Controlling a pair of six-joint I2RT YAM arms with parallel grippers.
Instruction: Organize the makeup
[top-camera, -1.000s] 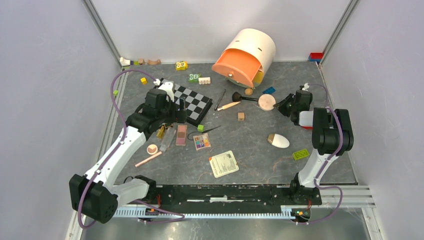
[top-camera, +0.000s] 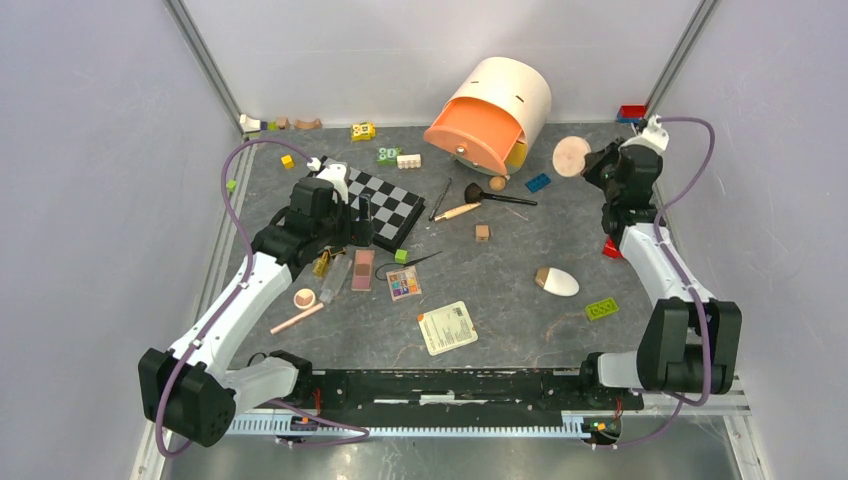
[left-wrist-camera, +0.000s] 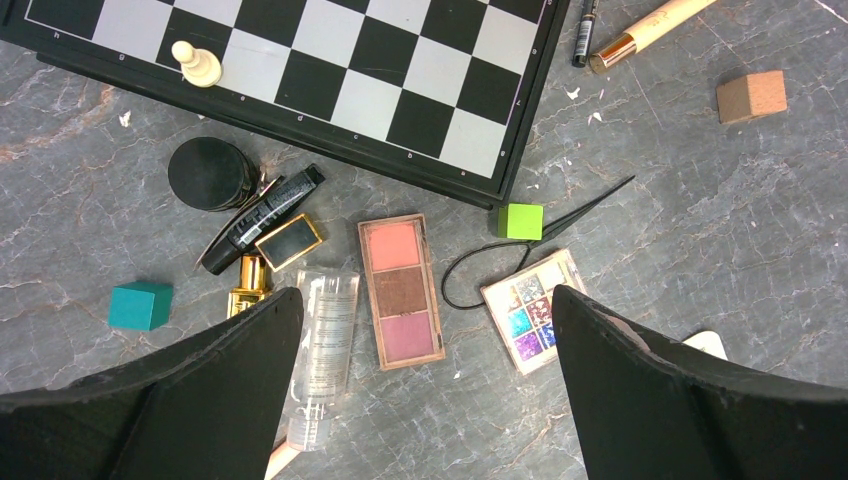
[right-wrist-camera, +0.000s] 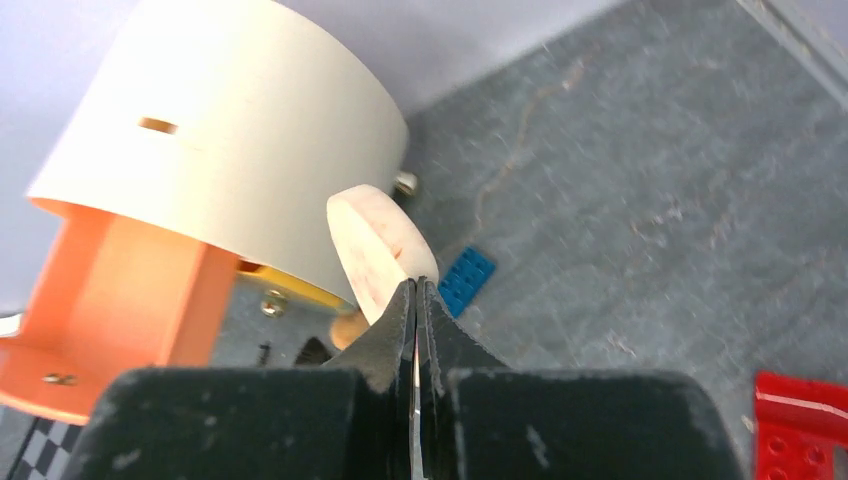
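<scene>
A round, flat, pale pink puff (top-camera: 571, 156) is pinched at its edge by my right gripper, raised at the right of the makeup box. That cream box (top-camera: 515, 95) has its orange drawer (top-camera: 477, 133) pulled out toward the table. Over the left side my left gripper hangs open and empty. Below it lie a blush palette (left-wrist-camera: 403, 290), an eyeshadow palette (left-wrist-camera: 530, 312), a clear tube (left-wrist-camera: 325, 345), a black tube (left-wrist-camera: 262, 220) and a black jar (left-wrist-camera: 210, 174). A black makeup brush (top-camera: 500, 197) and a wooden-handled brush (top-camera: 457, 211) rest in front of the box.
Left of the box lies a chessboard (top-camera: 385, 207) with a pawn (left-wrist-camera: 197, 64) on it. Toy bricks are scattered about, among them a blue one (top-camera: 538, 182) and a green one (top-camera: 602, 309). A white card (top-camera: 447, 328) lies front centre. Bare table surrounds a white oval item (top-camera: 557, 282).
My right gripper has risen and moved back and right, carrying the puff away from the black brush and past the blue brick. The left arm has stayed still.
</scene>
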